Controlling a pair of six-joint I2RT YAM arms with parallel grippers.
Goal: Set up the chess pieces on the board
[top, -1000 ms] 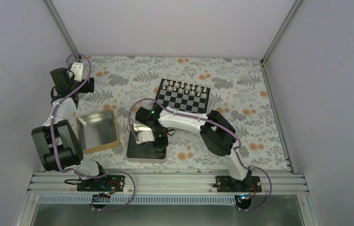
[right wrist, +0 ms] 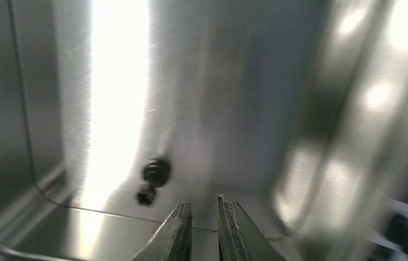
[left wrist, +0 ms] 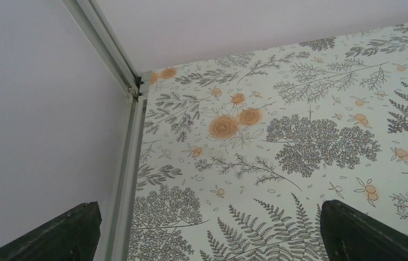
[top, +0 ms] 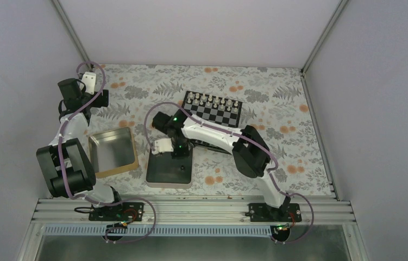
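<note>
White chess pieces (top: 210, 101) fill the far rows of the chessboard (top: 207, 112), and its middle squares are bare. The near edge of the board is largely covered by my right arm. A single black piece (top: 182, 168) lies in the middle tray (top: 169, 185); in the right wrist view this black piece (right wrist: 155, 174) rests on its side on the metal floor. Over that tray, my right gripper has its fingers close together with a narrow gap; I cannot make out a piece between them. My left gripper stands open and empty, away at the left.
Left of the middle tray stands an empty metal tray (top: 135, 157) with a tan rim. Patterned table surface (top: 277, 157) is clear to the right of the board. A purple cable (top: 212, 126) runs along my right arm.
My right gripper has moved away from the front of the tray toward its back, uncovering the black piece there. The left arm has not moved.
</note>
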